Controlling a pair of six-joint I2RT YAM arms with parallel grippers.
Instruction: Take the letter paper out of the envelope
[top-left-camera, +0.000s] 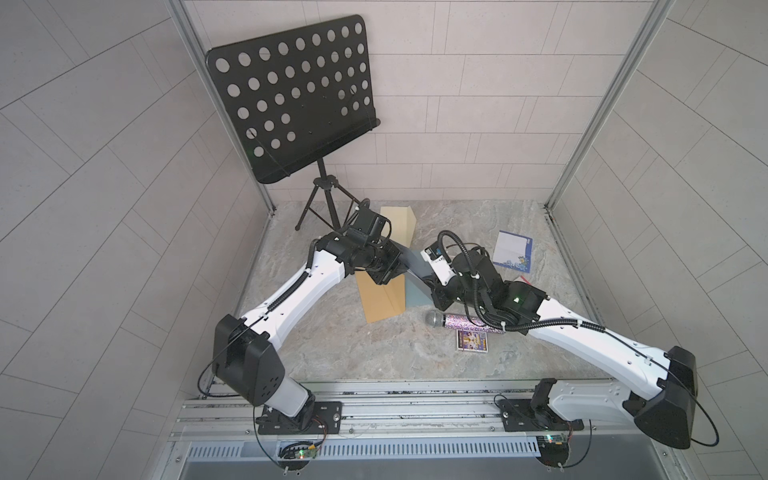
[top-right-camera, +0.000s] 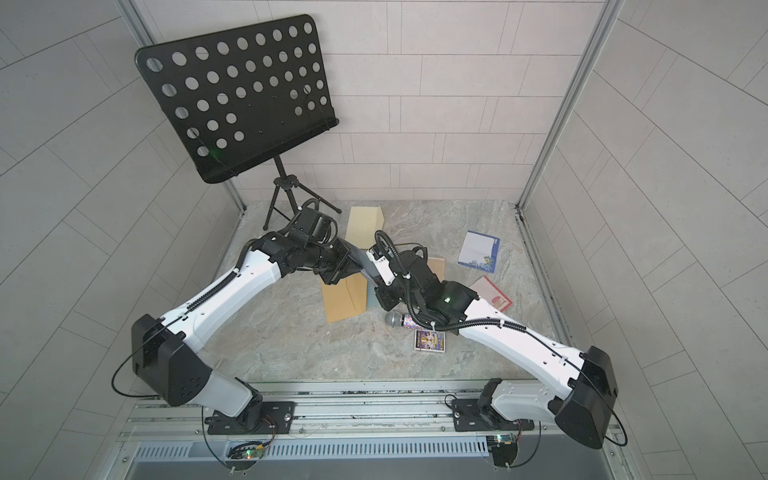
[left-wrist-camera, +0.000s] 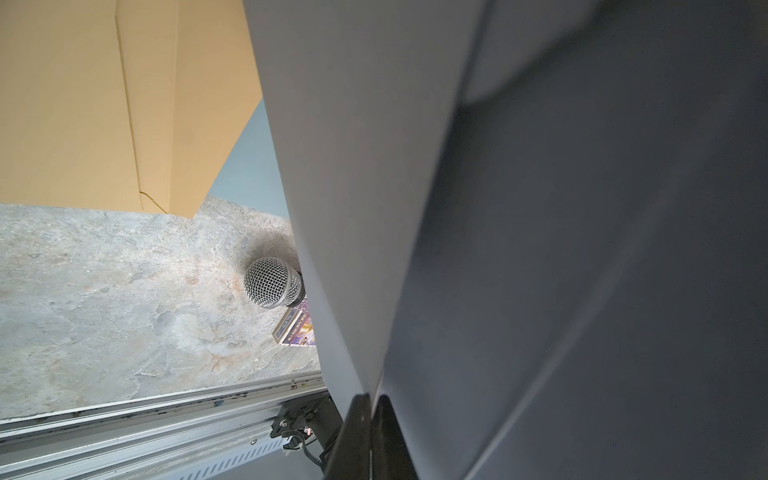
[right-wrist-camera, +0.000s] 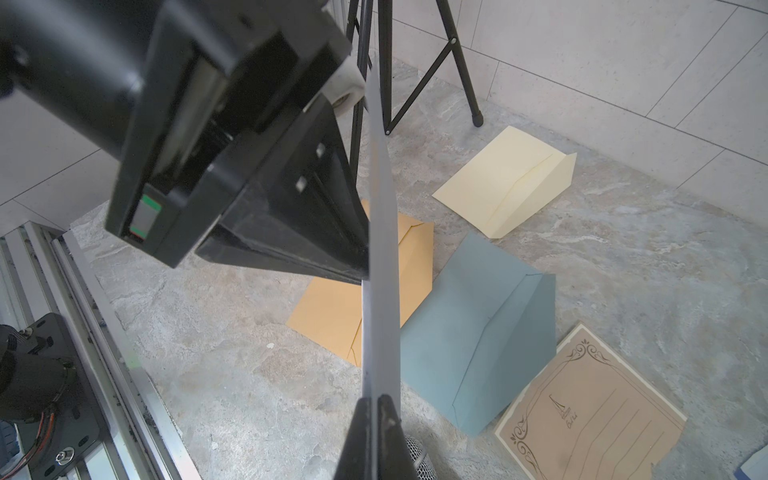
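Observation:
A grey envelope (top-left-camera: 416, 260) is held up between my two grippers, seen edge-on in the right wrist view and filling much of the left wrist view. My left gripper is shut on one side of it; my right gripper is shut on the other, low edge. Whether paper is inside cannot be told. Below lie an orange envelope (right-wrist-camera: 316, 312), a blue envelope (right-wrist-camera: 456, 336), a cream envelope (right-wrist-camera: 496, 180) and a brown decorated letter sheet (right-wrist-camera: 592, 408).
A microphone (top-left-camera: 468, 322) and card box (top-left-camera: 472, 341) lie at the front right, notepads (top-right-camera: 478, 252) at the right. A black music stand (top-left-camera: 288, 96) stands at the back left. The front-left floor is clear.

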